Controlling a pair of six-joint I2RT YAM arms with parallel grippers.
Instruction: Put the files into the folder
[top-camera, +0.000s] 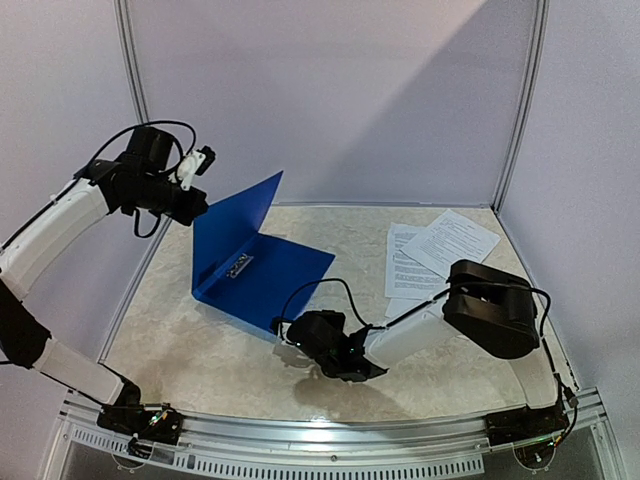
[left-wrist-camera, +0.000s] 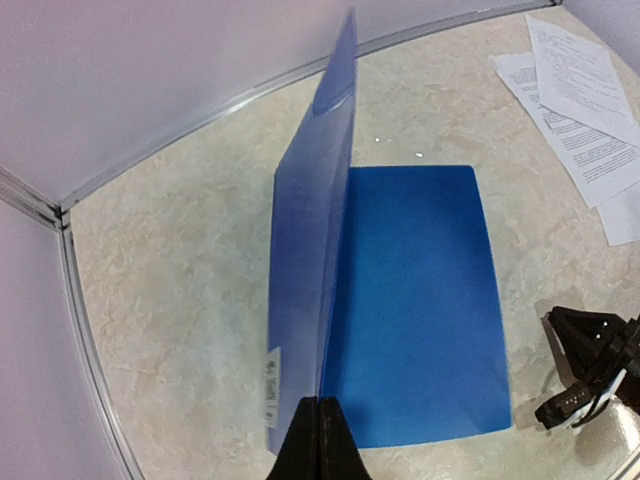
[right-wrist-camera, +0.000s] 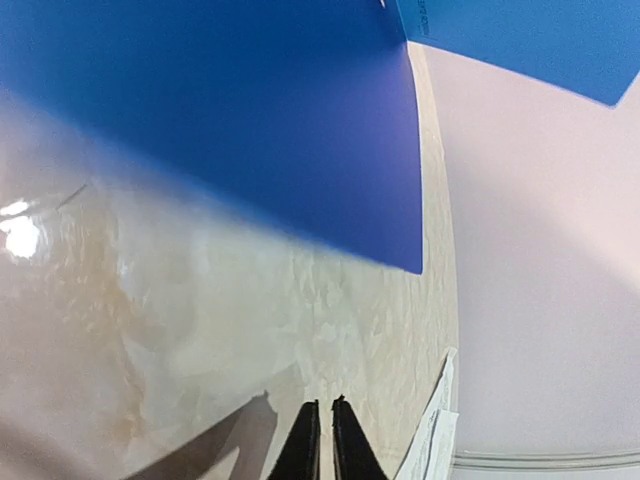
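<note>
The blue folder (top-camera: 290, 275) lies spread on the table, its cover (top-camera: 230, 225) standing up on the left. My left gripper is shut on the cover's edge in the left wrist view. The white printed files (top-camera: 450, 242) rest in an overlapping pile at the back right, outside the folder. My right gripper is slightly open, with nothing between its fingers, low over the table by the folder's near right corner. In the right wrist view the folder's lower panel (right-wrist-camera: 300, 150) is above and beyond those fingers, apart from them.
Grey walls close off the back and sides, with a metal rail (top-camera: 330, 430) along the front. Bare tabletop (top-camera: 200, 365) shows at the front left. The right forearm (top-camera: 410, 335) crosses the area in front of the files.
</note>
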